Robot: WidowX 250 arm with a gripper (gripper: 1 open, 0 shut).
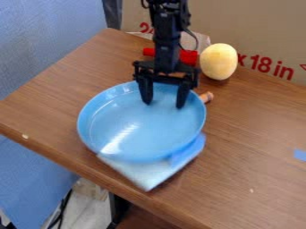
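A light blue round plate (131, 125) lies on a folded blue and white cloth near the table's front left edge. My black gripper (164, 97) is over the back part of the plate, fingers pointing down and apart; whether anything is between them is hard to tell.
Behind are a red object (156, 52), a pale yellow egg shape (219, 62) and a small tan item (206, 97) beside the plate, before a cardboard backdrop (263, 27). The right of the wooden table (245, 161) is mostly clear.
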